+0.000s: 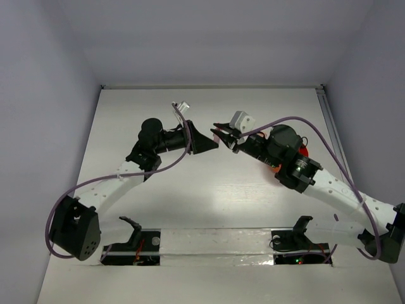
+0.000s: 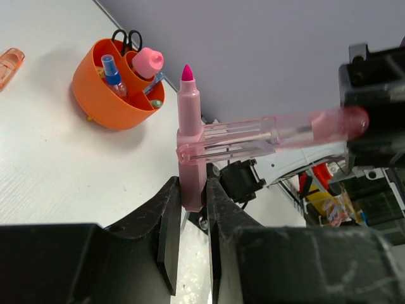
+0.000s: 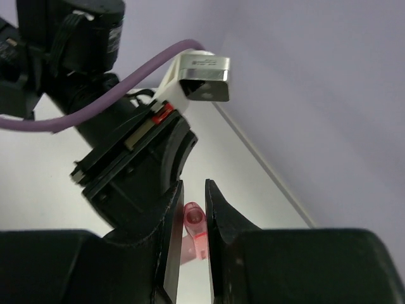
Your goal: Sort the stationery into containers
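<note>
A pink marker [image 2: 188, 114] stands upright in the left wrist view, its dark pink tip bare. My left gripper is shut around its lower end. Across the marker's middle lies a clear pink pen-like piece [image 2: 259, 136], overlapping it in this view. That piece's rounded end reaches my right gripper [image 1: 221, 130], whose fingers [image 3: 171, 234] flank a pink end [image 3: 195, 218] with little gap. From above, the two grippers meet almost tip to tip, with a bit of pink [image 1: 216, 137] between them.
An orange container [image 2: 95, 95] holds scissors [image 2: 128, 39], a blue-capped bottle [image 2: 111, 71] and other stationery; in the top view the right arm partly covers it. An orange-pink item [image 2: 9, 64] lies on the table nearby. The table's left and middle are clear.
</note>
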